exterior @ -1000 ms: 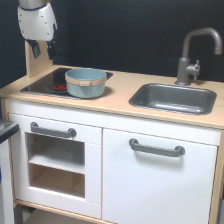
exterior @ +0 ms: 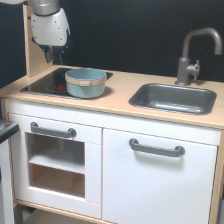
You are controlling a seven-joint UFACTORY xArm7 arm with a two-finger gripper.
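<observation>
At the upper left of the camera view, my gripper (exterior: pixel 50 55) hangs above the back left part of the stovetop (exterior: pixel 48 84), its body white with small dark fingers. Those fingers blend into the dark background, so whether they are open or shut is unclear. A teal pot (exterior: pixel 87 84) with a brown rim rests upright at the right side of the black stovetop, lower and to the right of the gripper, apart from it.
Right of the stove, a steel sink (exterior: pixel 172 98) is set in the wooden counter (exterior: pixel 122 95), with a tall faucet (exterior: pixel 187 60) behind it. Bare counter separates pot and sink. Below are an open-looking oven compartment (exterior: pixel 57 165) and a white cupboard door (exterior: pixel 155 185).
My gripper has moved to the right and slightly down, closer to the pot. The pot, stovetop, sink and cupboards look unchanged.
</observation>
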